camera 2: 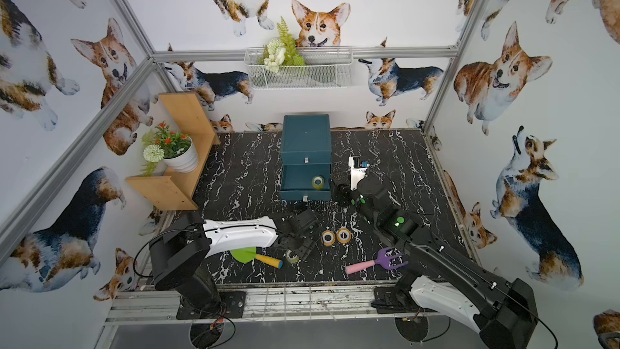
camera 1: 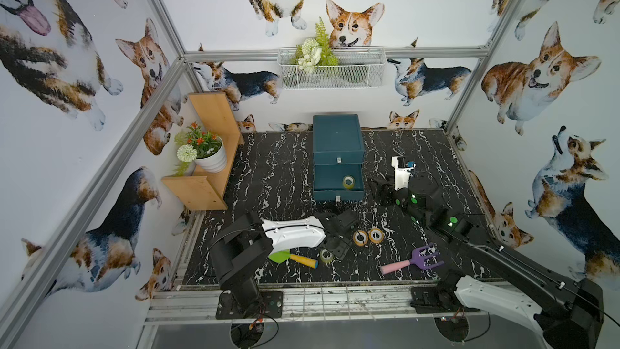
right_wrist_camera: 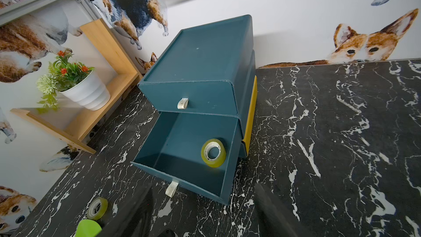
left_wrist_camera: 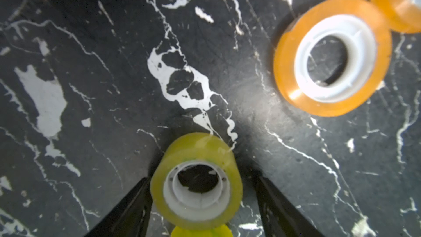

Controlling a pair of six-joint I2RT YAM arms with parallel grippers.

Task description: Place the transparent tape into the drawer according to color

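Observation:
A greenish-yellow clear tape roll (left_wrist_camera: 197,144) is on the black marbled table, between the fingertips of my left gripper. That gripper is open: a gap shows at the roll's right, while the left fingertip is close against it or touching. Beside it lie two orange tape rolls (left_wrist_camera: 286,72), nearly touching each other. The teal drawer unit (right_wrist_camera: 195,61) has its lower drawer (right_wrist_camera: 168,158) pulled out, with another yellowish roll (right_wrist_camera: 214,161) inside at the right. My right gripper is open and empty, close to the drawer's front right.
A green-headed tool with a yellow handle (camera 1: 303,260) lies left of the roll. To the right is a purple fork with a pink handle (camera 1: 423,258). A wooden shelf with a potted plant (camera 1: 210,158) stands at the left. The table's far right is clear.

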